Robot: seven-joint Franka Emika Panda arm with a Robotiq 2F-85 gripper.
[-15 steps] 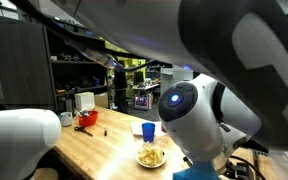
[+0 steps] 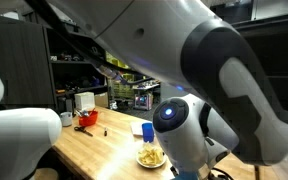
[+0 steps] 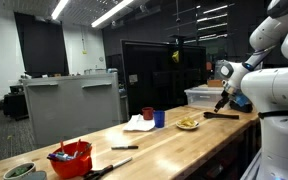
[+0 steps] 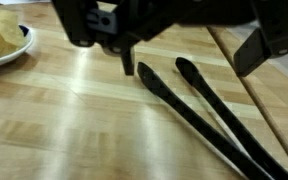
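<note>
A pair of long black tongs (image 4: 206,122) lies on the wooden table in the wrist view, running from the middle to the lower right. In exterior view 2 the tongs lie near the table's right end. My gripper is open above the table, its fingers apart at upper left and right, nothing held between them. The black ends lie below and between the fingers. In exterior view 1 the arm hides the tongs.
A plate of yellowish food (image 3: 187,124) stands beside the tongs. A blue cup (image 3: 159,119), a red mug (image 3: 147,112) and a white cloth (image 3: 139,124) are further along. At the other end are a red container (image 3: 71,160) and dark tools (image 3: 106,168). The middle of the table is mostly clear.
In exterior view 1 the arm has shifted and turned, its wrist now further left and closer in front of the plate's right side. The plate and cup have not moved.
</note>
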